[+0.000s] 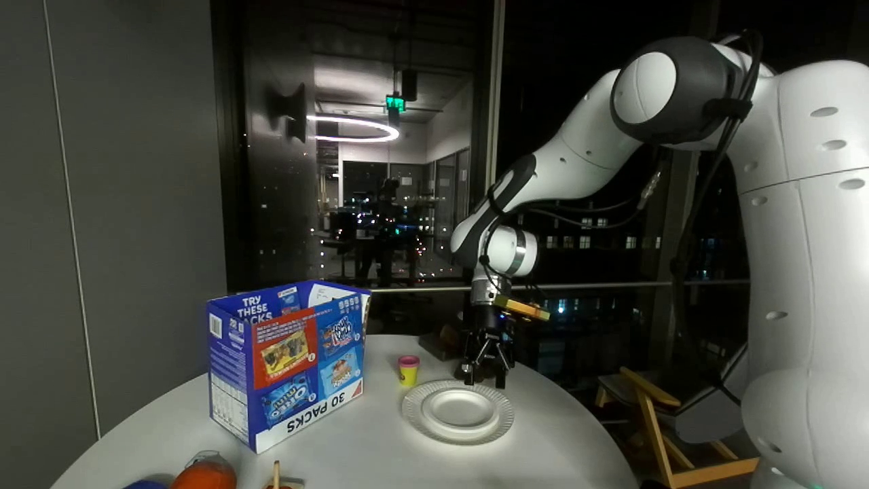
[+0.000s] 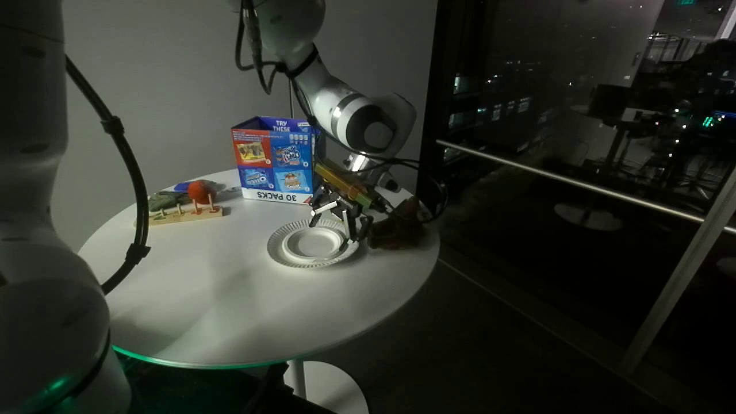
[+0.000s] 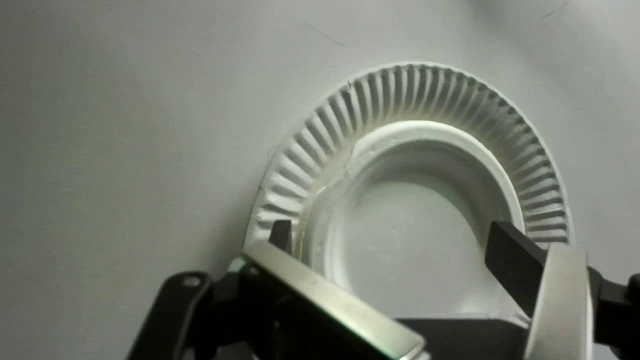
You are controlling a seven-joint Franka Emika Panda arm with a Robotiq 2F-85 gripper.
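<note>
A white paper plate with a fluted rim [image 3: 327, 129] lies on the table, and a smaller white bowl-like dish [image 3: 408, 234] rests in it. Over the near part of both, in the wrist view, stands my gripper, its fingers wide apart and the dish visible in the gap, with the plate's fluted rim beyond it. From exterior view 1, the gripper [image 1: 485, 379] appears just above the far rim of the plate [image 1: 413, 415]. Exterior view 2 has the gripper [image 2: 331, 234] over the plate's right side. Whether a fingertip touches the plate cannot be told.
A tall snack box [image 1: 309, 367] stands left of the plate, with a yellow tub with a pink lid [image 1: 408, 371] between them. A dark brown object [image 2: 397, 231] sits near the table edge. Pegged wood [image 2: 186, 214] and an orange ball [image 2: 201, 191] lie farther off. The front tabletop is clear.
</note>
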